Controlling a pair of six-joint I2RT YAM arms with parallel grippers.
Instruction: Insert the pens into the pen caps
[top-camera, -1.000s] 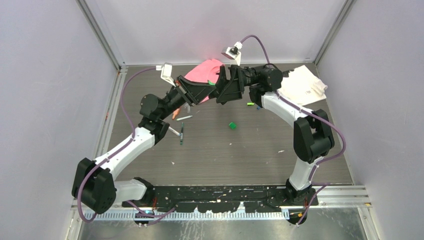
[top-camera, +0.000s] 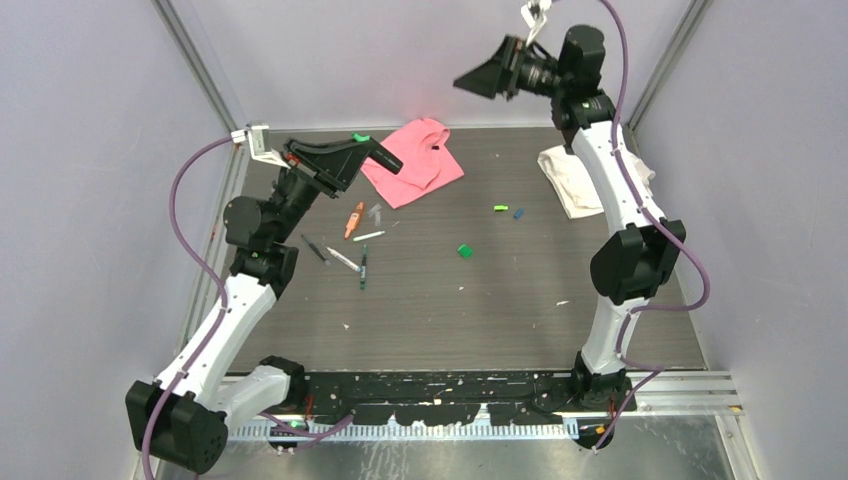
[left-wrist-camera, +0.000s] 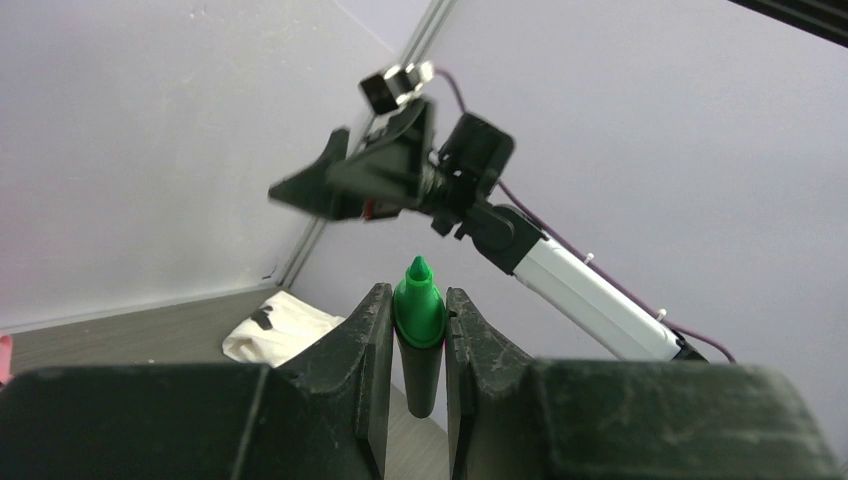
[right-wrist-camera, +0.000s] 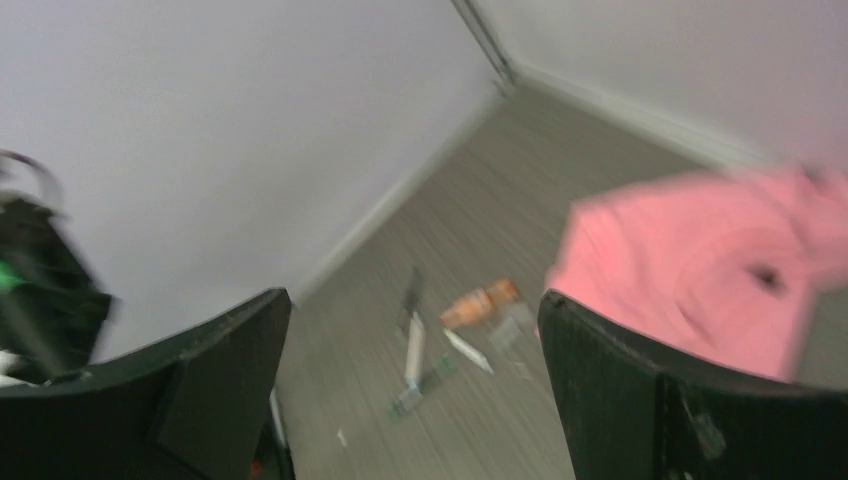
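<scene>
My left gripper is raised over the left of the table, shut on a green-tipped dark pen (left-wrist-camera: 420, 310). My right gripper (top-camera: 470, 82) is high at the back, apart from the left one, open and empty in its blurred wrist view. On the table at left lie an orange marker (top-camera: 354, 219), a white pen (top-camera: 342, 258), a dark pen (top-camera: 315, 250), a green pen (top-camera: 363, 268), a thin white pen (top-camera: 368, 236) and small clear pieces (top-camera: 376, 215), too small to identify.
A pink cloth (top-camera: 412, 170) lies at the back centre, a white cloth (top-camera: 570, 185) at back right. A green block (top-camera: 465, 250) and small yellow-green (top-camera: 501, 208) and blue (top-camera: 518, 214) pieces sit near the middle. The front centre is mostly clear.
A second ago both grippers met in the middle. Since then the right has moved farther back, the left out leftward with the green-tipped pen.
</scene>
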